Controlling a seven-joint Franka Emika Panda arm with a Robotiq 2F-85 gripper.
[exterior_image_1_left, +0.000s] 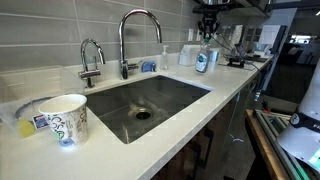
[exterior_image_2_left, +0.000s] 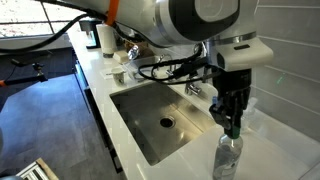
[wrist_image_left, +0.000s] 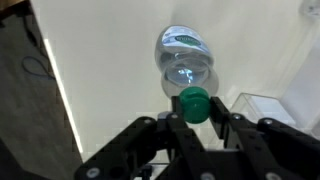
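A clear plastic bottle (exterior_image_2_left: 227, 157) with a pale label and a green cap (wrist_image_left: 194, 104) is at the far end of the counter. My gripper (exterior_image_2_left: 233, 118) comes down from above and is shut on the cap and neck of the bottle. In the wrist view, the cap sits between the two dark fingertips, with the bottle's body (wrist_image_left: 184, 58) stretching away beyond it. In exterior view 1 the same bottle (exterior_image_1_left: 202, 60) looks upright below the gripper. Whether its base touches the counter, I cannot tell.
A sink (exterior_image_1_left: 150, 105) with a tall faucet (exterior_image_1_left: 124, 45) is set into the white counter. A patterned white cup (exterior_image_1_left: 66, 120) stands at the near end, beside a clear plastic container (exterior_image_1_left: 20, 100). A soap bottle (exterior_image_1_left: 164, 58) stands behind the sink.
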